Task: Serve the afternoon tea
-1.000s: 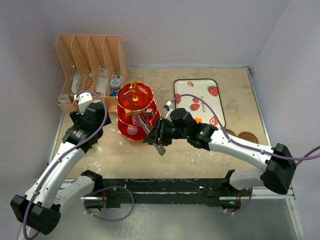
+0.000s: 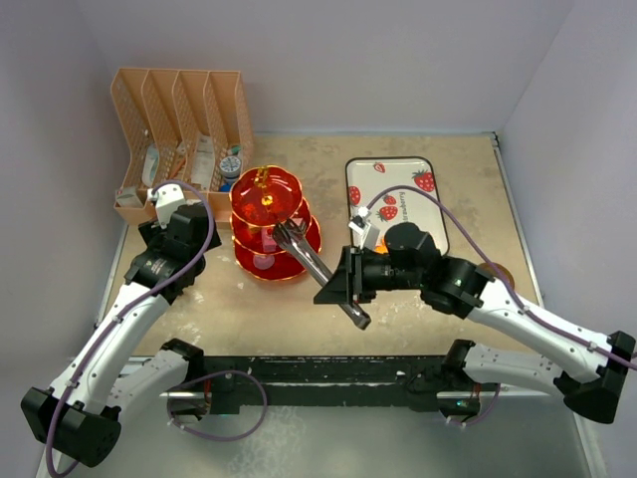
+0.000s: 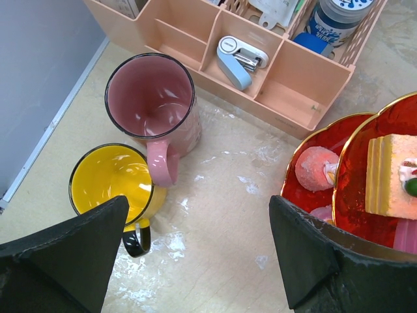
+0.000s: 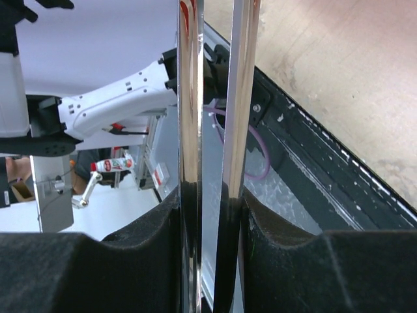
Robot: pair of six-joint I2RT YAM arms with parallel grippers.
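A red gold-rimmed three-tier stand (image 2: 267, 189) holds pastries, among them a square yellow cake (image 3: 391, 176) and a pink round sweet (image 3: 313, 168). My right gripper (image 2: 350, 279) holds long metal tongs (image 4: 236, 104) pointing at the stand; whether anything is in their tips is unclear. My left gripper stands open over the table, with a pink mug (image 3: 137, 104) and a yellow mug (image 3: 104, 176) below it.
A peach organizer (image 2: 179, 119) with stationery stands at the back left. A strawberry tray (image 2: 403, 194) lies right of the stand, with a round coaster partly hidden behind the right arm. The front table is fairly clear.
My right arm and the tongs have shifted toward the front right, away from the middle of the stand. My left arm has not visibly moved.
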